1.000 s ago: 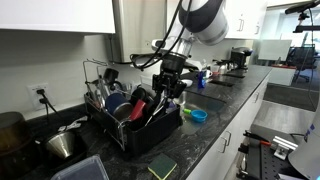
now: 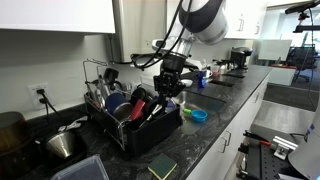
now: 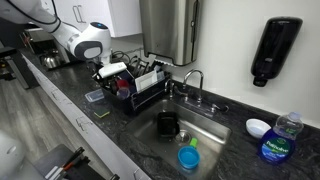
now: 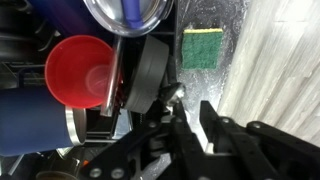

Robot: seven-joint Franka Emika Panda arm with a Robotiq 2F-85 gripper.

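Note:
My gripper (image 2: 161,91) is low over the near side of the black dish rack (image 2: 143,137), close to its utensils. In the wrist view, the dark fingers reach up from the bottom edge toward a small shiny metal end beside the rack's rim. I cannot tell whether that metal piece lies between the fingers, nor how far apart they stand. A red cup (image 4: 80,70) sits in the rack with a metal handle crossing its edge. Next to it are a dark blue cup (image 4: 35,121) and a grey curved container (image 4: 149,73).
A green sponge (image 2: 162,166) lies on the dark counter outside the rack. The sink (image 3: 199,137) holds a blue cup (image 3: 188,157) and a black container (image 3: 168,125). A grey tray (image 2: 92,168) lies on the counter at the front left in exterior view 1.

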